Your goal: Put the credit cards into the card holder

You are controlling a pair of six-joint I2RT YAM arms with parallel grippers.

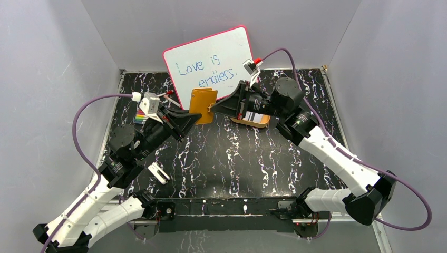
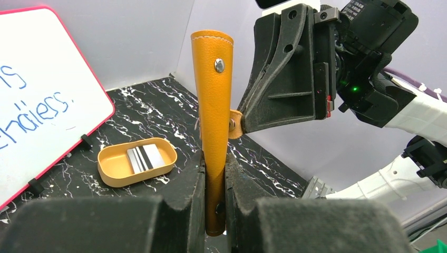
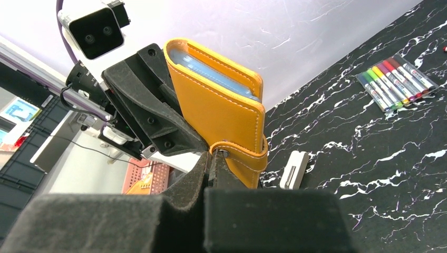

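Note:
An orange leather card holder (image 1: 202, 105) hangs in the air between the two arms, folded, with clear sleeves visible inside it from the right wrist view. My left gripper is shut on its lower end. From the far side of the holder, my right gripper meets its snap strap (image 3: 240, 152), which stands bent away from the cover. That gripper is shut, its tips touching the strap's end; whether the strap is pinched between them cannot be told. Several cards (image 2: 146, 158) lie in a yellow tray (image 2: 113, 178) on the table.
At the back leans a whiteboard (image 1: 211, 60) with handwriting. Coloured markers in a clear pouch (image 3: 396, 81) lie on the left side, with a small white object (image 3: 294, 169) nearer the front. The marbled table's centre and front right are bare.

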